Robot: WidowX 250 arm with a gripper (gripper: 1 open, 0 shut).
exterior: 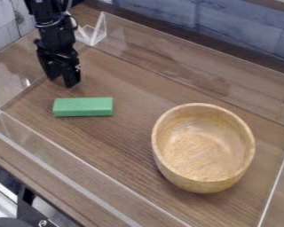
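Note:
A green rectangular block [82,106] lies flat on the wooden table, left of centre. My black gripper [59,76] is at the upper left, above and to the left of the block, apart from it. Whether its fingers are open or shut is too small to tell.
A large round wooden bowl [202,147] sits on the right half of the table [169,62]. The back and middle of the table are clear. A dark blue surface lies beyond the far edge at the upper right.

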